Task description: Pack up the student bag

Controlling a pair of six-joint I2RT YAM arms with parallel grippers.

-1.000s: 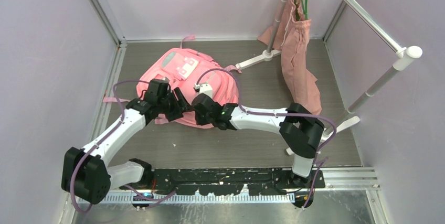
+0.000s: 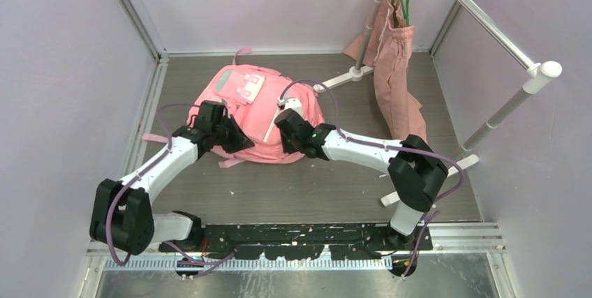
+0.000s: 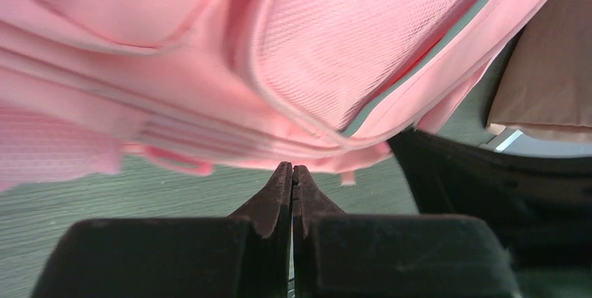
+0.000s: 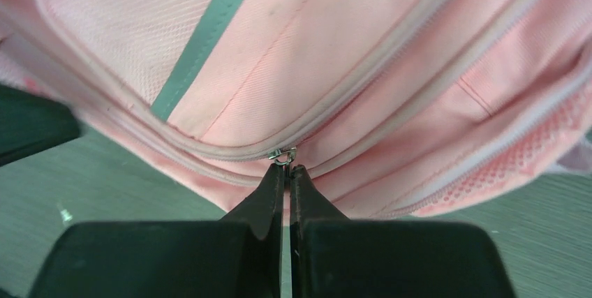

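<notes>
The pink backpack [image 2: 251, 109] lies flat on the grey floor [image 2: 300, 193], its zipped edge toward the arms. My right gripper is shut on a metal zipper pull [image 4: 283, 155] on that edge, beside the curved zipper track. My left gripper is shut with nothing showing between its fingertips, just short of the backpack's near edge. In the left wrist view the dark right gripper shows at the right, against the bag's edge.
A pink garment [image 2: 394, 82] hangs on a white tube rack [image 2: 506, 106] at the right, its base feet on the floor. Bare floor lies in front of the backpack.
My right gripper has moved right and up along the backpack's edge. My left gripper has shifted slightly back and down, and its fingers have closed since one second ago. The backpack's fabric has shifted.
</notes>
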